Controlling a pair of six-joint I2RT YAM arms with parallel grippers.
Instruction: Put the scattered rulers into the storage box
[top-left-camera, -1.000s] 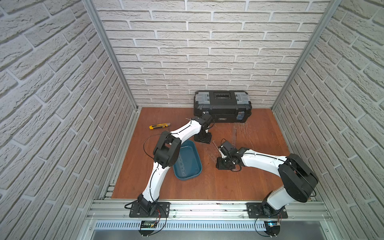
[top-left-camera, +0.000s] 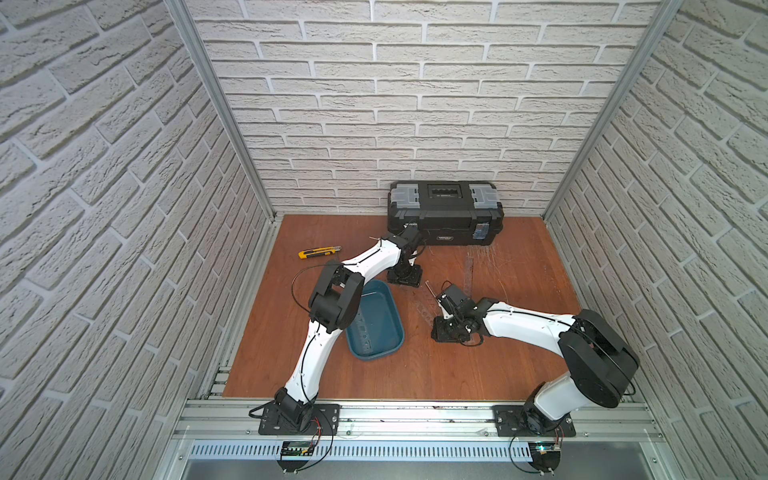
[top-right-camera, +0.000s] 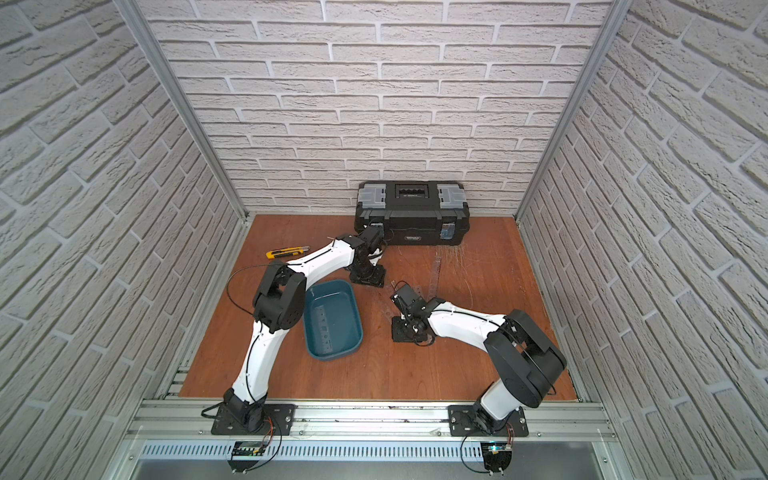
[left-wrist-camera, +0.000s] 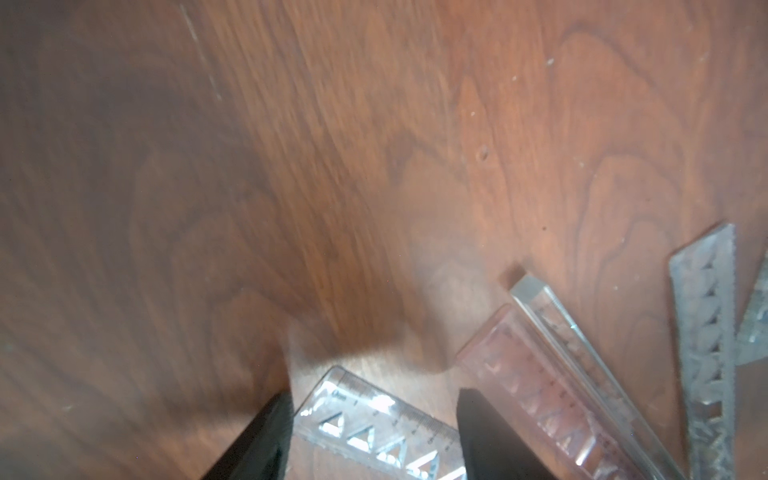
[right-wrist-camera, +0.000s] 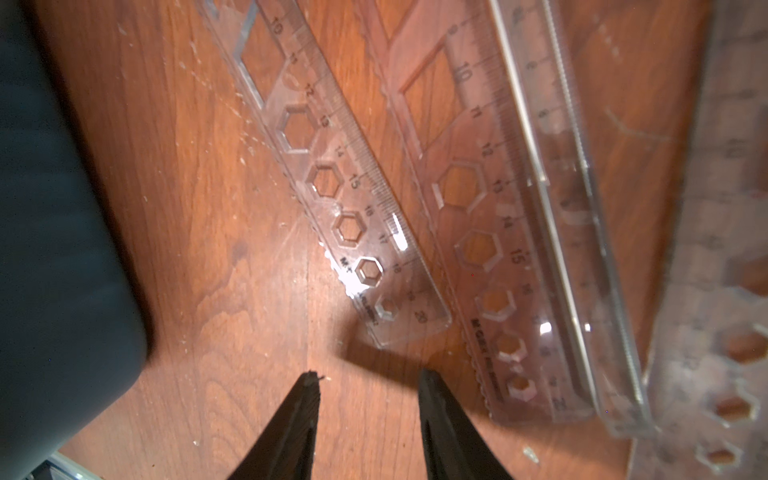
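Blue storage box (top-left-camera: 385, 324) stands left of centre on the table, one clear ruler (top-right-camera: 323, 328) lying inside it. In the left wrist view, my left gripper is shut on a clear ruler (left-wrist-camera: 372, 416) near its end. My right gripper is open, its fingers apart and empty, just short of the end of a clear ruler (right-wrist-camera: 349, 228). Beside that one lie a pinkish ruler (right-wrist-camera: 472, 240), a narrow clear ruler (right-wrist-camera: 596, 264) touching it, and a wider ruler (right-wrist-camera: 712, 264) at the right edge.
A black toolbox (top-left-camera: 445, 209) stands at the back. Another ruler (top-left-camera: 468, 272) lies in front of it. The yellow cutter (top-left-camera: 319, 252) is at the back left. Bare table lies in front of the right gripper and at the far right.
The right gripper has shifted very slightly toward the table's front. The left gripper is nearly where it was. The box looks unmoved.
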